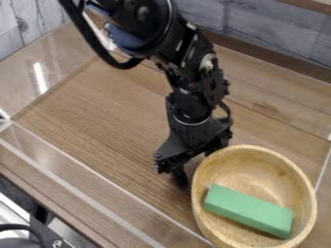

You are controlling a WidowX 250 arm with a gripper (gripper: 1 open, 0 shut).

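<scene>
The black gripper (176, 167) points down just left of a round tan bowl (216, 234), low over the wooden table, its fingertips partly hidden near the bowl's rim. It is open; a small dark shape by the fingertips is too unclear to identify. A green block (249, 211) lies inside the bowl.
The wooden table (80, 112) is clear to the left and behind the arm. A grey wall stands at the back right. The table's front edge runs along the lower left, with dark items below it.
</scene>
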